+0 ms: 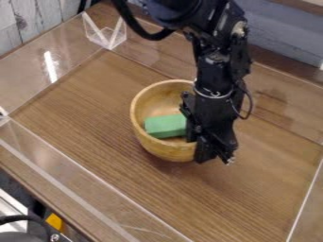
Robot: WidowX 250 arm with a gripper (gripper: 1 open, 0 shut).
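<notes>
A yellow wooden bowl (147,134) stands on the wooden table (76,113) near the middle, with a green block (164,125) inside it. My black gripper (205,147) reaches down from the top at the bowl's right side and is shut on it, apparently at the rim; the fingertips are dark and partly hard to make out.
The table is clear to the left, front and right. A white wire or plastic piece (105,36) is at the upper left edge, and a pale wall runs along the back.
</notes>
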